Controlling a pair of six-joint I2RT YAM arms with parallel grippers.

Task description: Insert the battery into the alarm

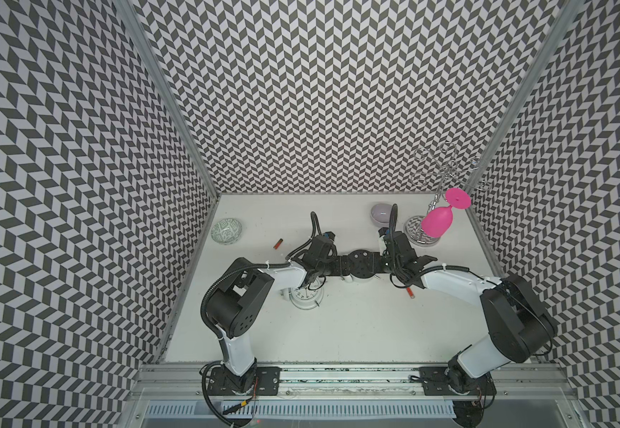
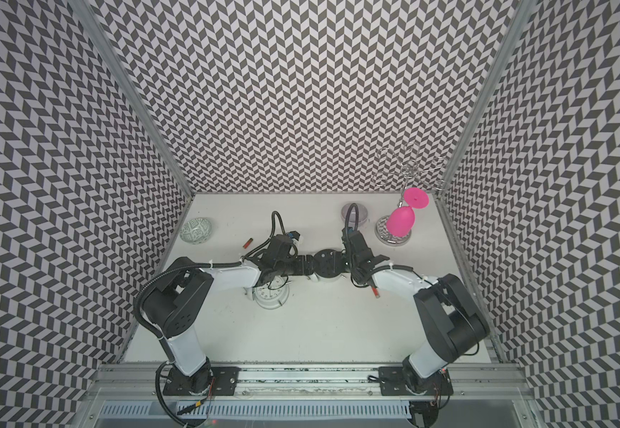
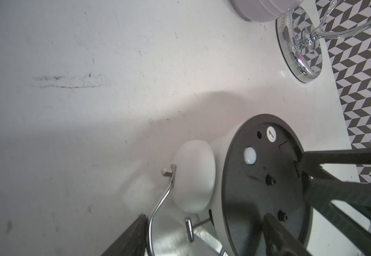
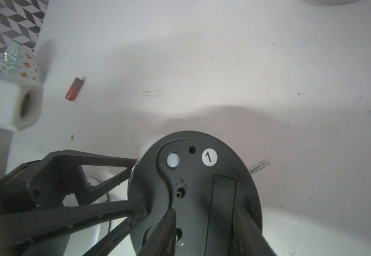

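Observation:
An alarm clock [image 3: 243,204] rests between my grippers, its black back [image 4: 194,170] showing a battery cover [image 4: 222,213]. In the left wrist view my left gripper has its fingers apart at the clock's near part; whether they grip it is unclear. My right gripper stands part open over the black back, fingers either side of the cover's area. A red battery [image 4: 74,88] lies back-left; another [image 1: 410,291] lies front-right.
A second clock [image 1: 305,296] sits under my left arm. A patterned bowl [image 1: 226,229], purple bowl [image 1: 383,212] and chrome stand with pink object [image 1: 438,221] are behind. The front table is otherwise clear.

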